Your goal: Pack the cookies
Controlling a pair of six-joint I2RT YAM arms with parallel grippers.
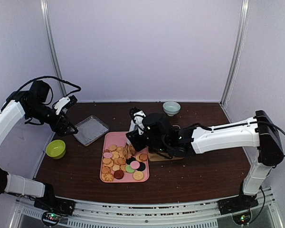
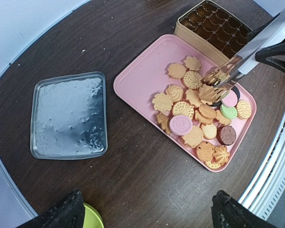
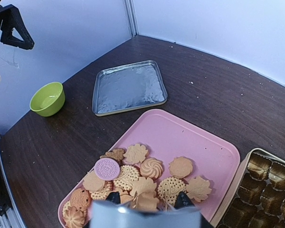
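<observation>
A pink tray (image 2: 147, 71) (image 3: 190, 142) holds assorted cookies, mostly tan, with pink, green, black and brown ones. Beside it is a cookie tin with a brown divided insert (image 2: 213, 28) (image 3: 266, 199), partly under my right arm in the top view. My right gripper (image 1: 135, 137) is shut on metal tongs (image 2: 256, 47), whose tips are down among the cookies (image 2: 216, 88); whether a cookie is between the tips I cannot tell. My left gripper (image 1: 66, 126) hangs open and empty above the left side of the table.
A metal tray with a clear, shiny surface (image 1: 90, 129) lies left of the pink tray. A green bowl (image 1: 55, 149) sits at the left edge, a pale blue bowl (image 1: 171, 107) at the back right. The front of the table is clear.
</observation>
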